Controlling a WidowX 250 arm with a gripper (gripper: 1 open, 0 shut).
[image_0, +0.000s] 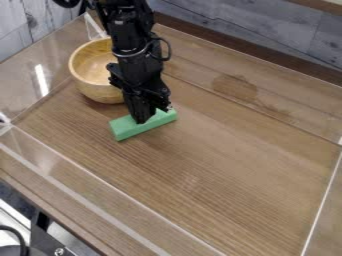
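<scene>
My black gripper (144, 108) hangs down at the upper left of the table, its tips just over a light green rectangular block (136, 128) that lies on the wood. The fingers partly cover the block's upper edge; whether they touch it is hard to tell, and so is how far apart they stand, though the gap looks narrow.
A wooden bowl (90, 55) stands behind and left of the block, partly hidden by the arm. The wooden table (234, 170) is clear to the right and in front. A grey wall runs along the back right.
</scene>
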